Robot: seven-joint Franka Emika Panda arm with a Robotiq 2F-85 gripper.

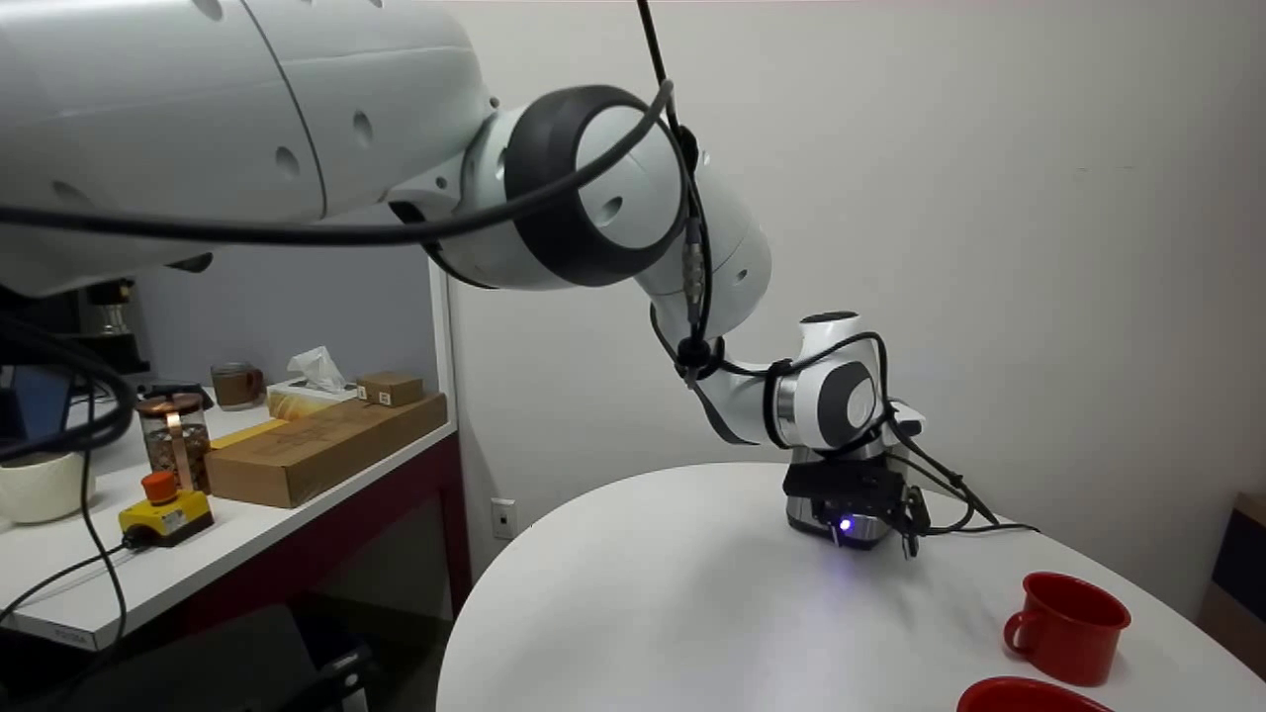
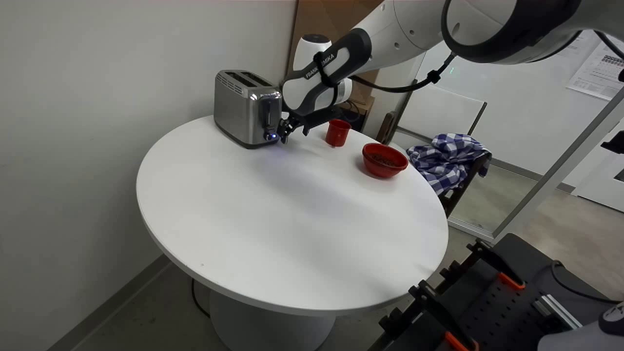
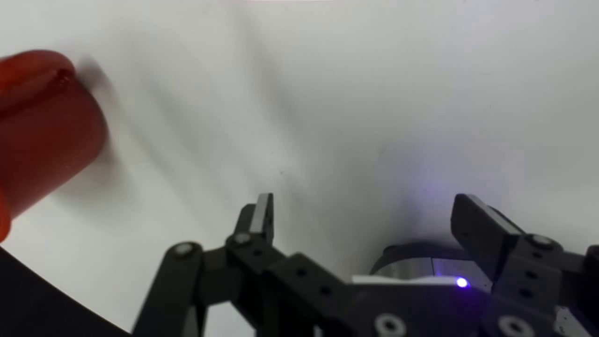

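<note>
A silver two-slot toaster [image 2: 235, 105] stands near the wall end of the round white table, its lever side facing the table's middle and a small bluish light glowing low on it. Right at that front hangs my gripper, its fingers spread wide apart with nothing between them in the wrist view. The toaster's lower edge [image 3: 407, 268] shows beneath the gripper there. In exterior view 1 the gripper [image 1: 873, 540] covers much of the toaster's front. Whether a finger touches the toaster, I cannot tell.
A red mug [image 2: 337, 133] stands on the table to one side of the gripper. Farther along is a red bowl [image 2: 384, 161] with dark bits inside. The table's middle [image 2: 263, 222] is clear. Behind the toaster rises the wall [image 1: 949, 237].
</note>
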